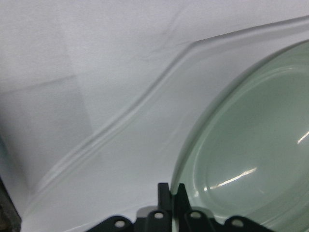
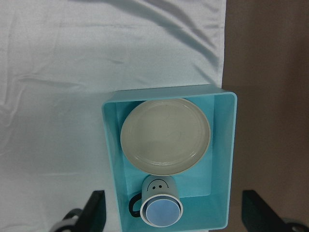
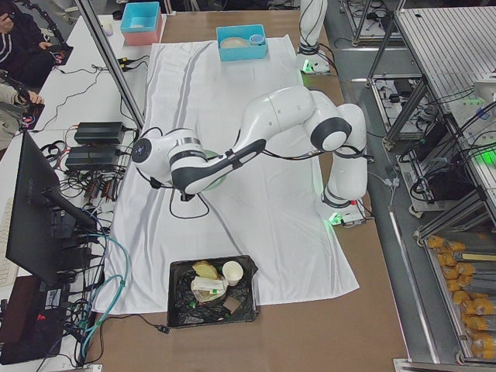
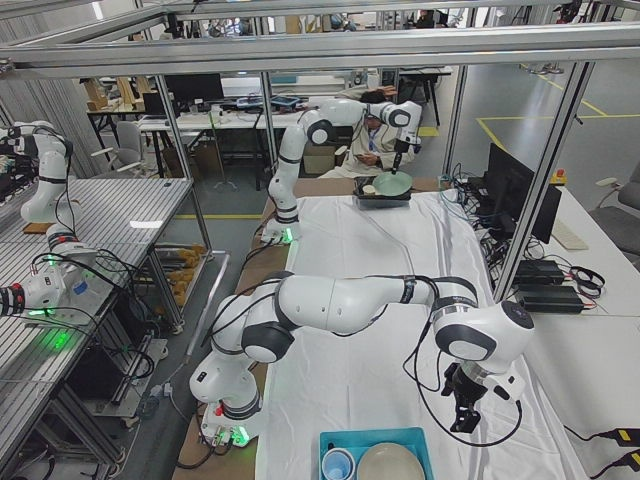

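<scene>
A pale green plate (image 1: pixel 251 140) is held at its rim by my left gripper, which is shut on it above the white cloth; in the camera left view the left arm mostly hides it. My right gripper hangs open over a blue bin (image 2: pixel 219 159) that holds a beige plate (image 2: pixel 165 133) and a white smiley mug (image 2: pixel 149 186) with a blue cup inside.
A black bin (image 3: pixel 178 310) with a cup, food scraps and wrappers stands at the near end of the cloth (image 3: pixel 279 256). A monitor, cables and black boxes line the left side. The cloth's middle is largely clear.
</scene>
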